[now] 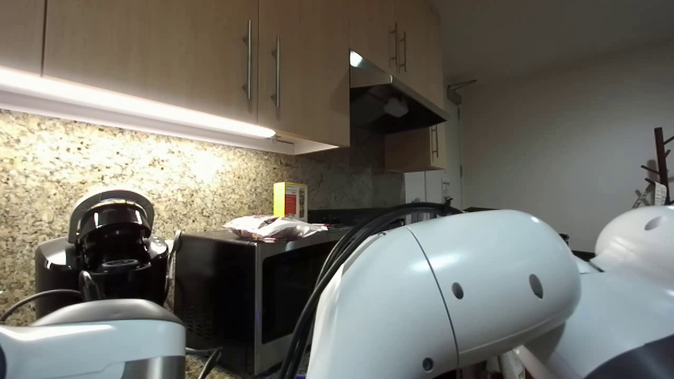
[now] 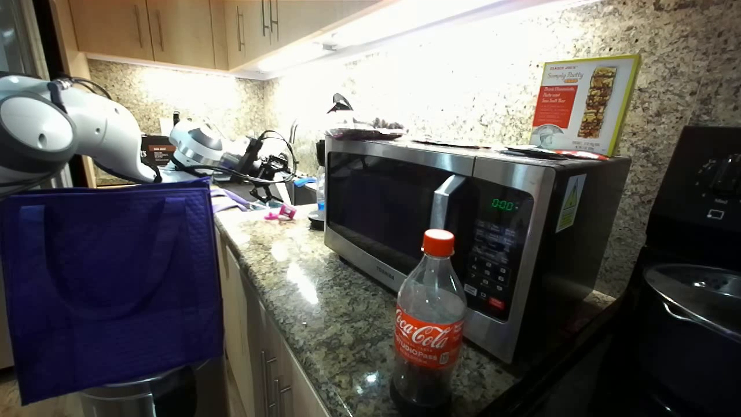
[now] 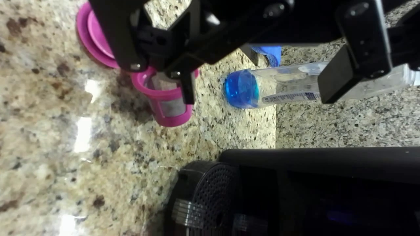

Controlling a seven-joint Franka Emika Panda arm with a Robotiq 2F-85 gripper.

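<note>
A pink mesh-sided cup (image 3: pixel 169 106) with an attached round lid (image 3: pixel 96 37) lies on the granite counter in the wrist view. My gripper is open, its two fingers wide apart. One finger (image 3: pixel 189 84) overlaps the cup's rim in that view; whether they touch I cannot tell. Its other finger (image 3: pixel 334 76) appears in front of a clear bottle (image 3: pixel 291 84) holding blue liquid. From exterior view 2, the gripper (image 2: pixel 267 184) hangs above the pink cup (image 2: pixel 286 211), near the counter's far end. Exterior view 1 does not show the fingers.
A black coffee machine (image 1: pixel 117 252) stands beside the microwave (image 2: pixel 399 201); its perforated drip tray (image 3: pixel 216 192) is close to the cup. A Coca-Cola bottle (image 2: pixel 427 333) stands in front of the microwave. The purple bag (image 2: pixel 114 285) hangs near the arm. The counter between the cup and the Coca-Cola bottle is mostly clear.
</note>
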